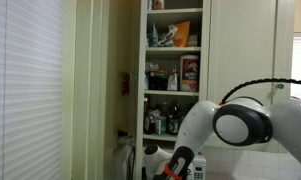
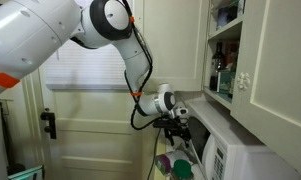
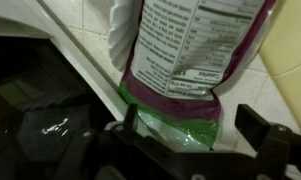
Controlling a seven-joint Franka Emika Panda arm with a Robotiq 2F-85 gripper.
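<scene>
In the wrist view a printed bag (image 3: 195,50) with a white text panel, a purple band and a green end lies against white tiles. My gripper is open, its two dark fingers apart at the lower edge of that view. The bag's green end shows in the gap between them; whether they touch it I cannot tell. In the second exterior view my gripper (image 2: 175,132) points down over the narrow counter beside the microwave. A green item (image 2: 182,169) shows below it there.
A white microwave (image 2: 235,140) stands close along one side; its dark door (image 3: 50,115) fills the wrist view's lower left. Open shelves (image 1: 172,85) with packages and bottles rise above. A yellowish wall (image 3: 290,60) borders the bag's other side.
</scene>
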